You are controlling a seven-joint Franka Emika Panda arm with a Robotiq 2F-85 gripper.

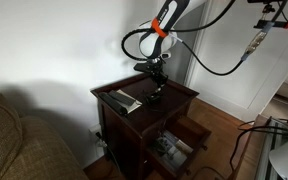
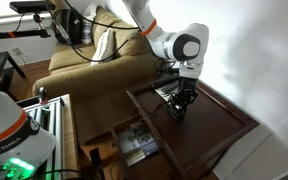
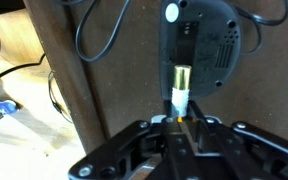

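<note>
My gripper is shut on a small slim cylinder, gold at one end and white with a blue-green mark. It sticks out beyond the fingertips in the wrist view. Behind it, a black device with a speaker grille and a cord lies on the dark cabinet top. In exterior view 1 the gripper hangs over the back part of the cabinet. The cylinder is too small to make out in the exterior views.
Below the top, an open drawer holds several small items. A pale flat item lies at the cabinet's left. Black cables run across the top, and the white wall stands close behind.
</note>
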